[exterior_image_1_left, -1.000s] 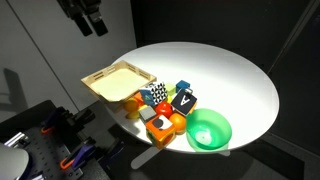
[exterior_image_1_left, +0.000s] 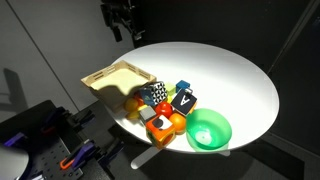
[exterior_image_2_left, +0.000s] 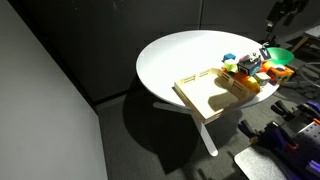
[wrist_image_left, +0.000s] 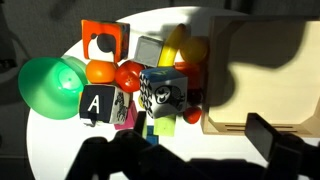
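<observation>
High over the table, my gripper stands open with nothing between its fingers, clear of every object. Beneath it in the wrist view is a black-and-white patterned cube (wrist_image_left: 163, 92). A cube marked "A" (wrist_image_left: 103, 103) lies to its left. Around them cluster an orange-and-black block (wrist_image_left: 105, 42), a grey cube (wrist_image_left: 147, 50), a yellow banana-like piece (wrist_image_left: 172, 45), an orange ball (wrist_image_left: 194, 50) and red round pieces (wrist_image_left: 128, 75). The green bowl (exterior_image_1_left: 209, 130) sits at one end of this pile. At the other end is an empty wooden tray (exterior_image_1_left: 118, 80).
The white round table (exterior_image_1_left: 215, 70) has wide bare room behind the pile. A small blue block (exterior_image_1_left: 183, 86) lies at the pile's back. The tray's raised rim (exterior_image_2_left: 205, 118) is a low edge close to the pieces.
The objects, bowl and tray have stayed in place.
</observation>
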